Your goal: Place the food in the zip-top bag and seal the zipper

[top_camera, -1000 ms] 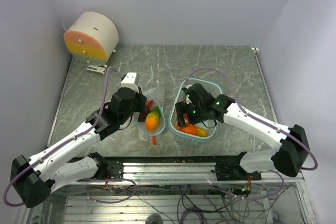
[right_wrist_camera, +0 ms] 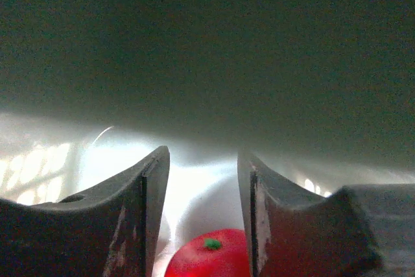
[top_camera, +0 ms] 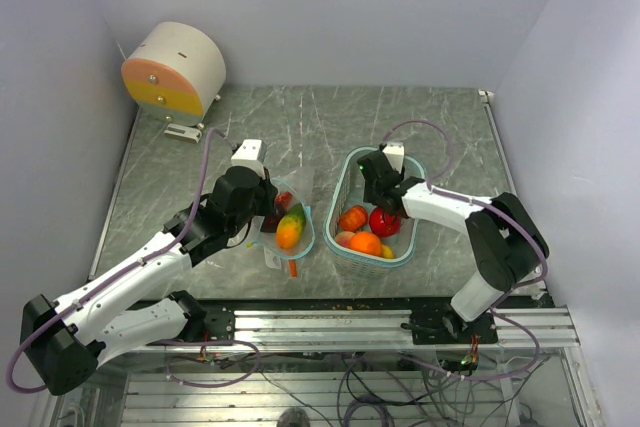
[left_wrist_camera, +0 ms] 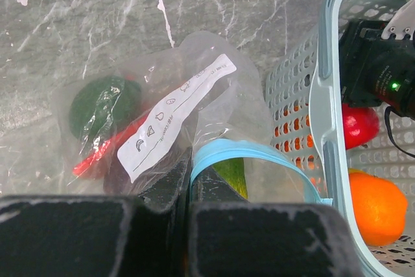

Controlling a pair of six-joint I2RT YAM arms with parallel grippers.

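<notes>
A clear zip top bag (left_wrist_camera: 214,105) with a blue zipper rim (left_wrist_camera: 249,148) lies left of the basket; its mouth gapes. Inside it are a dark green item (left_wrist_camera: 104,105), a red strip-like item (left_wrist_camera: 113,142) and a mango-like fruit (top_camera: 289,231). My left gripper (top_camera: 268,211) is shut on the bag's rim. Over the basket's far part, my right gripper points down with its fingers apart and nothing between them. A red tomato-like piece (right_wrist_camera: 214,254) with a green stem mark sits just below those fingers.
The pale blue basket (top_camera: 333,209) also holds an orange (top_camera: 366,243), a second orange-red piece (top_camera: 353,218) and a yellow piece (top_camera: 387,251). A barrel-shaped box (top_camera: 178,67) stands at the back left. Open tabletop (top_camera: 300,117) lies behind the basket.
My right gripper has moved from the basket's near-left part toward its far right, uncovering the orange and red pieces. The left arm and bag look unmoved.
</notes>
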